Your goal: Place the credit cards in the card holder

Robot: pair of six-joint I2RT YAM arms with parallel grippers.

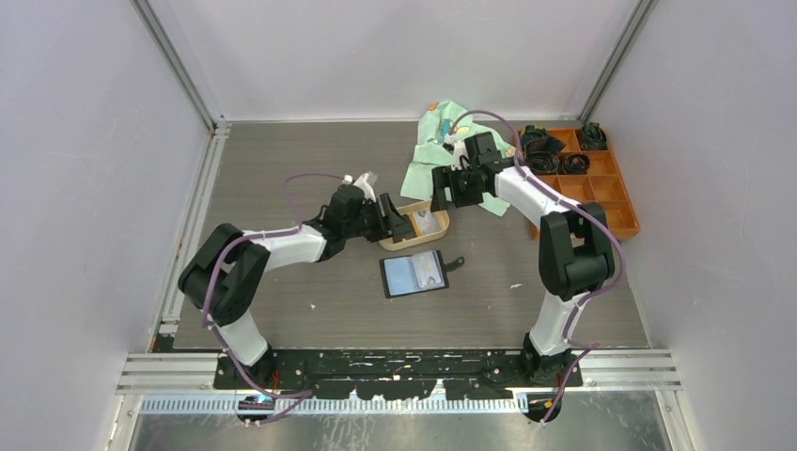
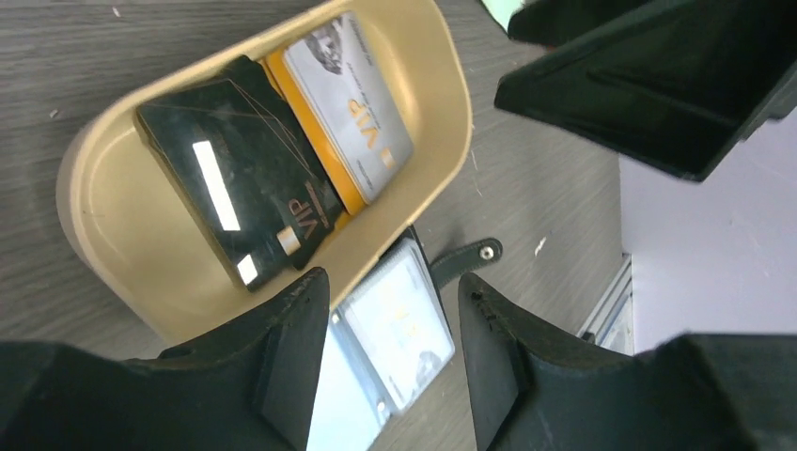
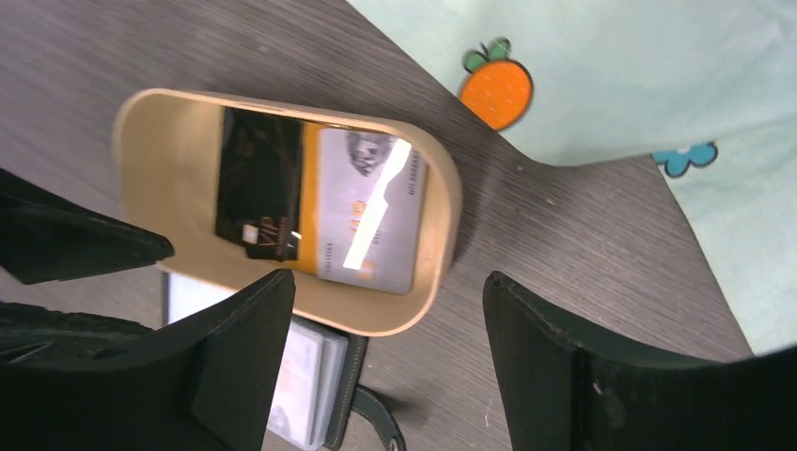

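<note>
A dark card [image 2: 240,169] and a white-and-orange card [image 2: 348,99] lie side by side in a tan oval basket [image 1: 402,247]. In front of it the card holder [image 1: 401,275] lies unfolded, with a pale card-like panel [image 2: 399,319] on its right half and a strap [image 1: 455,264] to its right. My left gripper hovers over the basket's left side, its fingers apart and the space between them empty. Above the basket's right end is my right gripper, likewise open and empty. Neither gripper touches a card.
A mint-green patterned cloth [image 1: 420,169] lies behind the basket. An orange divided tray [image 1: 613,188] holding dark items stands at the back right. The two gripper tips are close together above the basket; the table's front stretch is clear.
</note>
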